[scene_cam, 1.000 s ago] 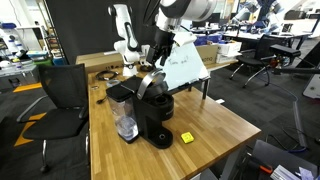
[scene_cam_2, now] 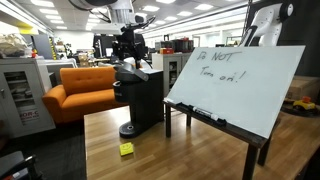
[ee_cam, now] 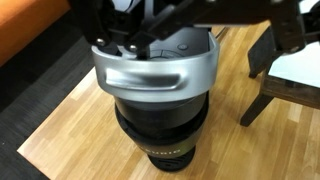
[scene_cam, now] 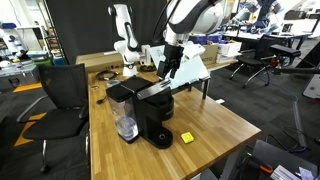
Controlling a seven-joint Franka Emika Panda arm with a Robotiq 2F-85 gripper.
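Note:
A black coffee maker (scene_cam: 150, 118) with a silver lid handle (scene_cam: 157, 88) stands on the wooden table. In the wrist view the silver handle (ee_cam: 160, 80) crosses in front of the black brewing head (ee_cam: 160, 120), partly hidden behind my gripper's dark parts. Its lid looks partly lowered. My gripper (scene_cam: 164, 70) is right above the lid, close to the handle; whether it touches cannot be made out. The dark fingers blend into the machine, so their opening is unclear.
A small yellow block (scene_cam: 187, 137) lies in front of the machine. The whiteboard (scene_cam_2: 235, 80), with handwriting on it, stands beside the coffee maker on a black stand (scene_cam_2: 225, 126). Bare tabletop extends toward the front.
The silver lid handle has swung down from a steeper angle to a flatter one. My arm and gripper have come lower and toward the camera along with it.

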